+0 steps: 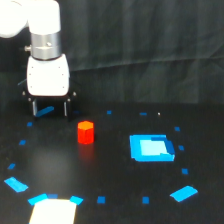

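Observation:
On the dark table stands a small upright red-orange block (pixel 86 132). My gripper (pixel 51 109) is at the back left, behind the block and to its left in the camera view. Its two dark fingers point down and stand wide apart. Nothing shows between them, and the gripper is clear of the block. How high the fingertips are above the table I cannot tell.
A blue-bordered square with a white centre (pixel 153 147) lies right of the block. At the front left is a pale patch (pixel 50 214) with blue tape around it. Blue tape strips and small squares dot the table. Open surface lies around the block.

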